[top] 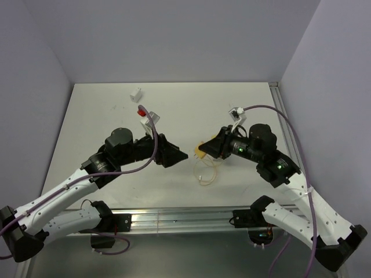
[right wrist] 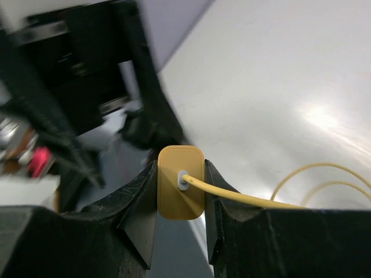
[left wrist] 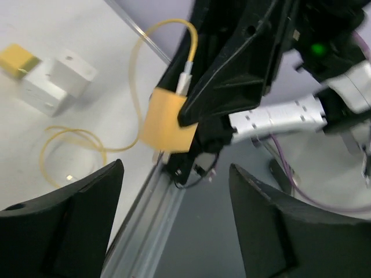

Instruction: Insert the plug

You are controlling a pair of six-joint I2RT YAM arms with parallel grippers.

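Observation:
A yellow plug point(right wrist: 180, 168) with a yellow cable is clasped between the fingers of my right gripper. In the left wrist view the plug point(left wrist: 169, 121) hangs in the air, its cable leaving the top and its metal prongs pointing down. My left gripper is open, its two fingertips well apart and nothing between them. From above, the left gripper point(top: 184, 156) lies to the left of the plug point(top: 200, 150), with a gap between. A white block, perhaps the socket point(left wrist: 42, 88), stands on the table, with a yellow piece point(left wrist: 17, 60) beside it.
The thin yellow cable point(top: 207, 182) loops over the white table below the grippers. Far back on the left is a small white block point(top: 136, 95). A metal rail point(top: 174, 219) runs along the front edge. The table's left and back areas are bare except for the small white block.

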